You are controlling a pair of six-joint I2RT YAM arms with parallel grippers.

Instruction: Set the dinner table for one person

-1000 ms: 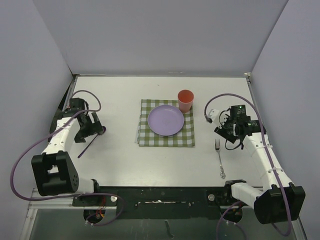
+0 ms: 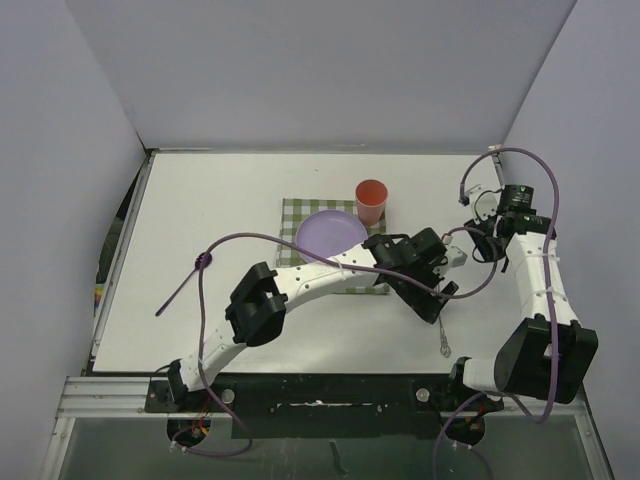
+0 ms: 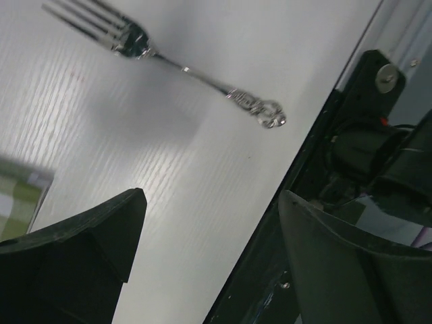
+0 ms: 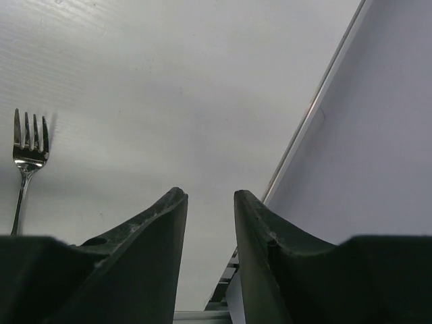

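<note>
A purple plate [image 2: 331,232] lies on the green checkered placemat [image 2: 292,213], and a salmon-coloured cup [image 2: 371,198] stands at the mat's upper right. The silver fork [image 3: 202,77] lies bare on the table right of the mat; in the top view my left gripper [image 2: 438,302] hides most of it, leaving the handle end visible. Both left fingers [image 3: 108,250] are apart, with only table between them. My right gripper is partly open and empty, above the table's right side; the fork's tines show at the left of its view. A purple-headed utensil [image 2: 180,286] lies at the left.
My left arm [image 2: 310,283] stretches across the front of the mat, close to the right arm [image 2: 515,225]. Grey walls bound the table's sides and back. The table's left half is mostly free.
My left arm has swung from the utensil at the left, across the plate, to above the fork. The right gripper has drawn back to the right, away from the fork's tines.
</note>
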